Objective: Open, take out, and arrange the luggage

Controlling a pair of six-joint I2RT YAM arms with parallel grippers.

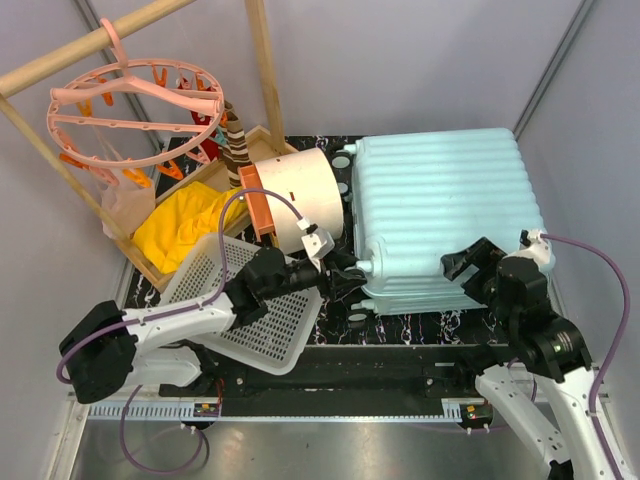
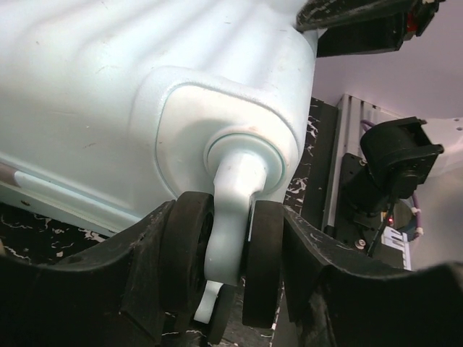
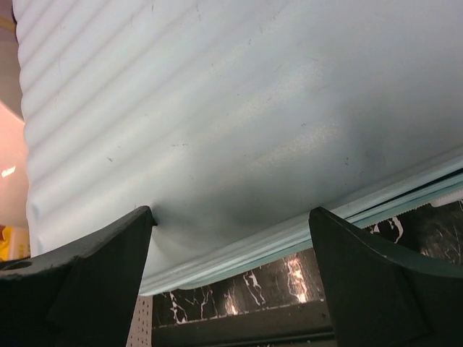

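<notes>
A pale mint ribbed suitcase (image 1: 435, 190) lies flat on the dark marble table. My left gripper (image 1: 345, 275) is shut on a small pale caster (image 2: 231, 217) at the suitcase's near left corner, with its fingers either side of it. My right gripper (image 1: 470, 262) stands open over the suitcase's near right part; in the right wrist view its two fingertips rest at or very close to the ribbed shell (image 3: 217, 123) near its edge.
A white perforated basket (image 1: 250, 320) sits at the near left. Behind it are a wooden tray with yellow cloth (image 1: 185, 225), a cream cylinder (image 1: 300, 195) and a pink clip hanger on a wooden rack. The table's front edge runs below the suitcase.
</notes>
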